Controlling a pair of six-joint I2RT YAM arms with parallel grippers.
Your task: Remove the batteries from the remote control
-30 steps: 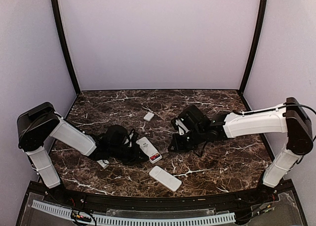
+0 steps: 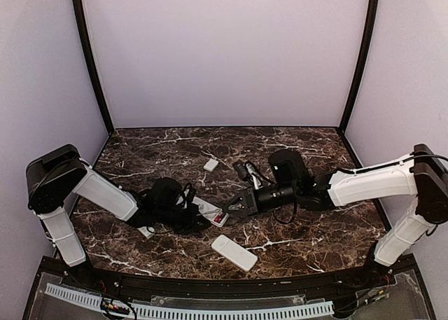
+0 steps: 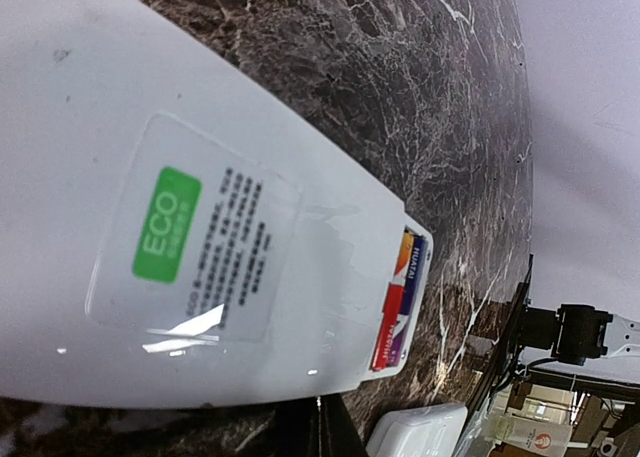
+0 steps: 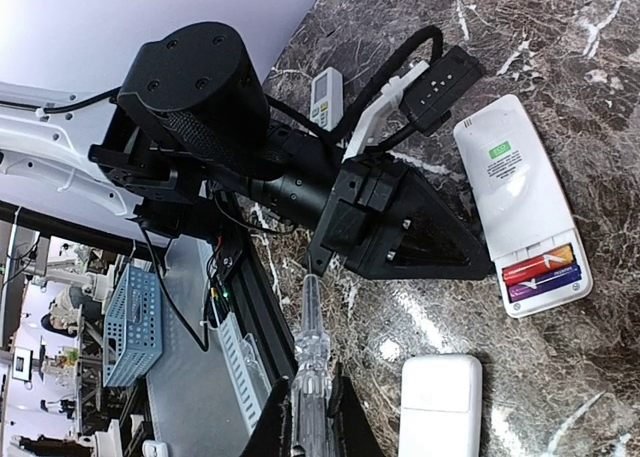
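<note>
The white remote (image 3: pixel 220 257) lies back up, ECO label showing, its end compartment holding two batteries (image 4: pixel 540 269), red-orange and purple. My left gripper (image 2: pixel 199 218) is at the remote's side, shut, with its fingertips together by the remote's lower end. My right gripper is shut on a thin clear rod-like tool (image 4: pixel 312 352), whose tip points toward the remote's battery end in the top view.
A white oblong case (image 2: pixel 234 252) lies in front of the remote. A small white block (image 2: pixel 211 164) sits behind. Another remote (image 4: pixel 326 99) lies partly hidden beneath my left arm. The back of the table is clear.
My right gripper has shifted and turned, bringing the tool's tip closer over the remote's battery end. The left arm and the remote look almost unchanged.
</note>
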